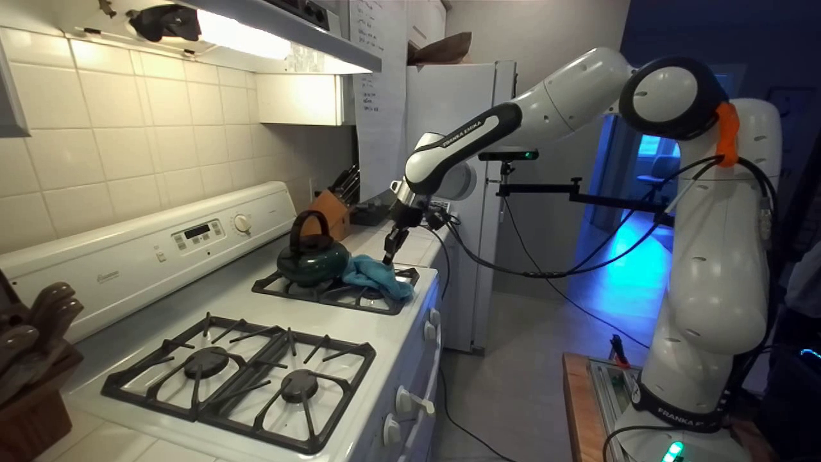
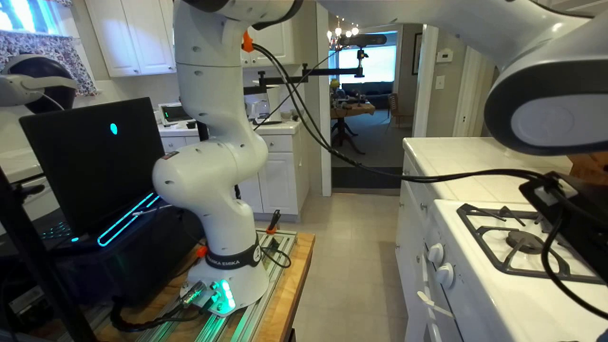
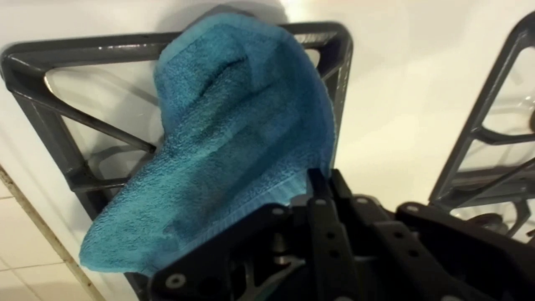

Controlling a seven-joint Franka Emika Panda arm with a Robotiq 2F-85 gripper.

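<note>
A blue towel point(image 3: 235, 115) lies draped over the burner grate at the far end of the stove, part of it lifted in exterior view 1. My gripper point(image 1: 390, 258) is above that grate, shut on the towel's edge. In the wrist view the two fingertips of the gripper are close together at the cloth's lower right side. Exterior view 2 does not show the towel or the fingers.
A dark green kettle point(image 1: 312, 262) stands on the same grate, left of the towel. A knife block point(image 1: 331, 212) is behind it. The near grate point(image 1: 254, 377) is empty. A range hood point(image 1: 308, 42) hangs above the stove.
</note>
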